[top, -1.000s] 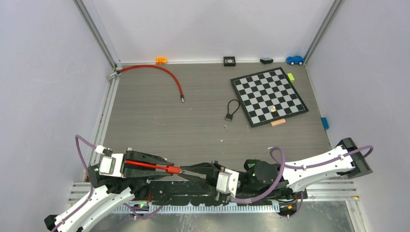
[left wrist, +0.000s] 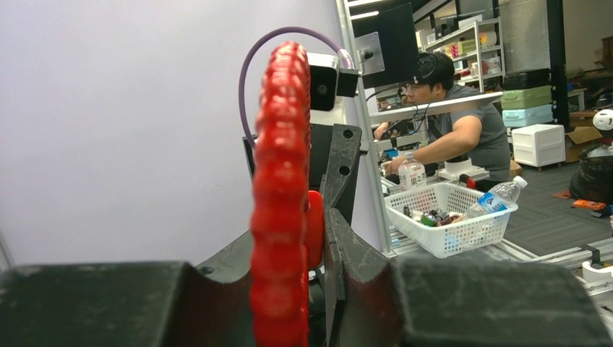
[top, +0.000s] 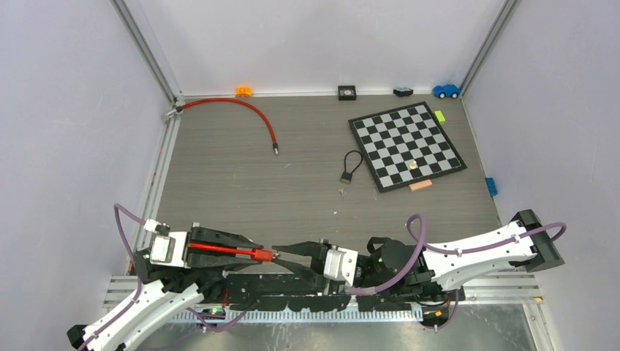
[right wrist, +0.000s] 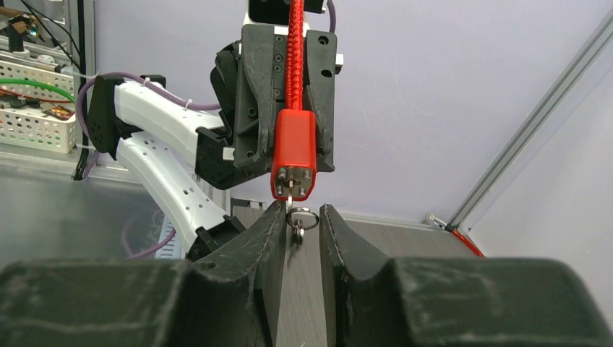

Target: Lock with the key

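A red lock [right wrist: 293, 148] with a red braided cable [right wrist: 294, 65] is held in my left gripper [top: 256, 252], its keyhole end toward my right gripper. A key [right wrist: 302, 220] on a ring sits at that end, just above and between the right fingertips, which are slightly parted; whether they grip it I cannot tell. In the left wrist view the cable runs upright close to the camera, between the left fingers.
On the table lie a red hose [top: 259, 117], a small black padlock [top: 346, 177] and a chessboard [top: 387, 146]. The table's front left is clear. The walls enclose the sides and back.
My right gripper and wrist have shifted slightly in the top view near the lock's end. The left arm looks unchanged.
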